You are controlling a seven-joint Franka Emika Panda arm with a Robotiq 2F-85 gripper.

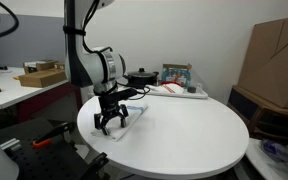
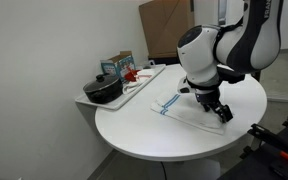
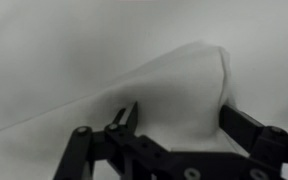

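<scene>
A white cloth with blue stripes near one end lies flat on the round white table. My gripper points down at the cloth's near end, low at the table. In the wrist view, the gripper has its two dark fingers well apart, with a corner of the cloth lying between and below them. Whether the fingertips touch the fabric I cannot tell. In exterior view 1 the arm hides part of the cloth.
At the table's far side, a tray holds a dark lidded pot, a box and some small items. The right part of the table is bare. Cardboard boxes stand on another surface at the left.
</scene>
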